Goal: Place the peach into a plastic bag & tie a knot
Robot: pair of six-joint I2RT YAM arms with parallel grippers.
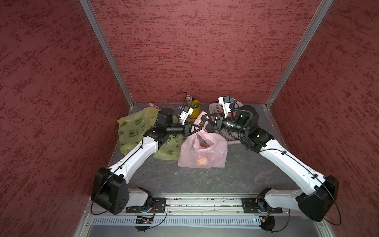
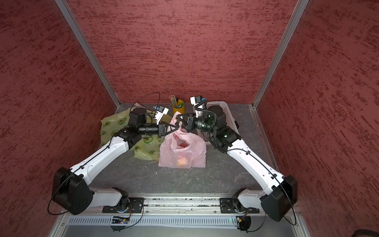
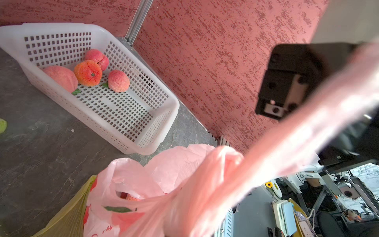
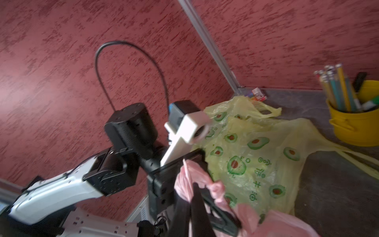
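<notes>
The pink plastic bag (image 1: 189, 156) stands upright on the table with a gap in its upper front. Through its wall an orange-pink peach (image 1: 201, 161) shows low down. My left gripper (image 1: 200, 127) is shut at the bag's top, with twisted pink plastic beside and over its fingers; whether any is pinched in them is hidden. Just above and to the right, my right gripper (image 1: 203, 117) is shut, and in the right wrist view a pink handle (image 4: 187, 179) is bunched at its fingertips. A stretched pink strip (image 3: 300, 122) blurs across the left wrist view.
A white perforated basket (image 3: 134, 147) holding several fruits is behind the bag to the right. A green avocado-print bag (image 4: 256, 165) lies flat on the left. The yellow pencil pot (image 2: 178, 107) stands at the back. Table in front is clear.
</notes>
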